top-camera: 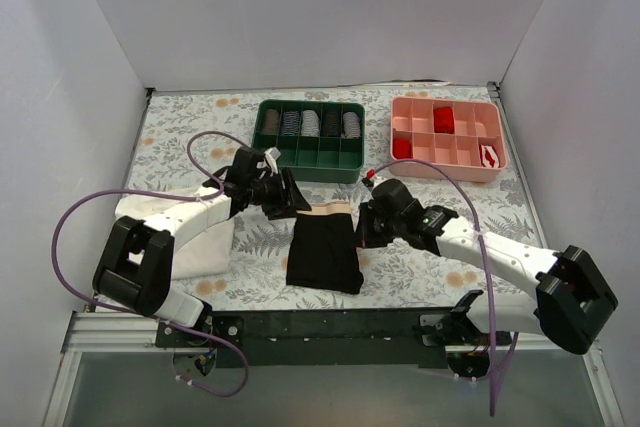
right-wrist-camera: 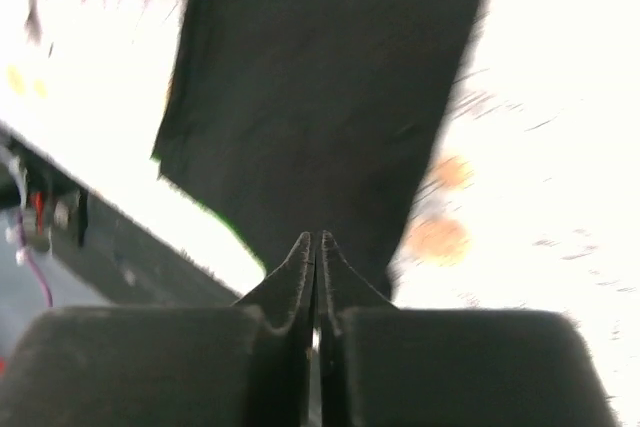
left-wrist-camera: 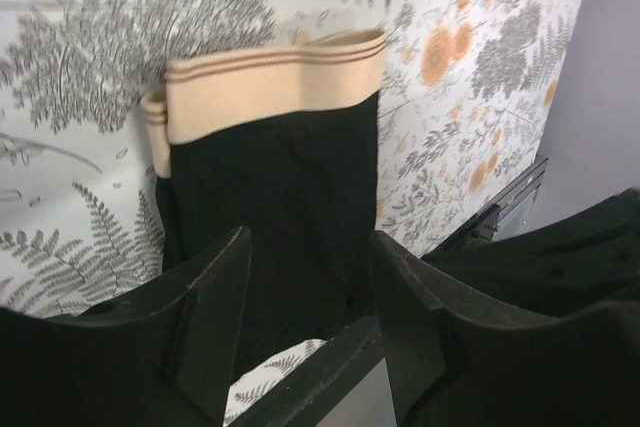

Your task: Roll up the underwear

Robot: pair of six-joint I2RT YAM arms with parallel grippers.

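The black underwear (top-camera: pixel 323 249) lies folded into a flat rectangle on the patterned table, its beige waistband (left-wrist-camera: pixel 275 87) toward the back. Parted fingers of my left gripper show in the left wrist view, with the black cloth seen below and nothing held between them. From above, this left gripper is just left of the waistband corner. My right gripper is shut, its tips over the lower right part of the cloth in the right wrist view. No cloth shows between those tips; whether they touch it I cannot tell.
A green divided box (top-camera: pixel 320 159) with several rolled items stands behind the underwear. To its right is a pink divided box (top-camera: pixel 465 165) holding red items. White cloth (top-camera: pixel 205 252) lies at the left under my left arm. The table's front edge is close to the underwear.
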